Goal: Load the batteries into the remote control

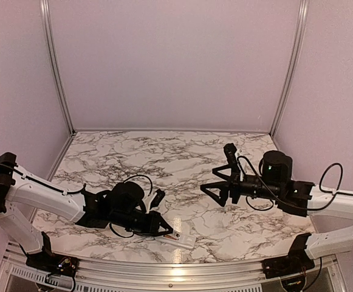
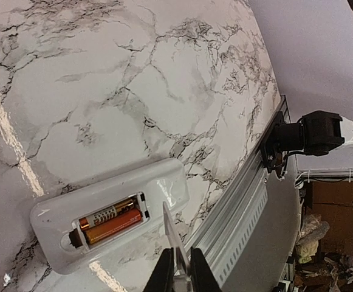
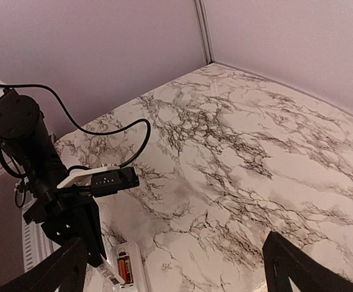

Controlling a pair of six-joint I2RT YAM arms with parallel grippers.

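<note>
The white remote [image 2: 164, 182] lies near the table's front edge with its compartment open; two batteries, a gold-and-black one [image 2: 106, 213] and an orange one [image 2: 112, 226], lie side by side inside. My left gripper is just over the remote, shut on a thin white piece [image 2: 171, 234] that points at the remote's end; I cannot tell what it is. In the top view my right gripper [image 1: 212, 182] is raised to the right of the remote, open and empty.
The marble table [image 1: 140, 158] is clear behind both arms. A metal rail [image 1: 219, 267] runs along the front edge, and pale walls enclose the sides and back.
</note>
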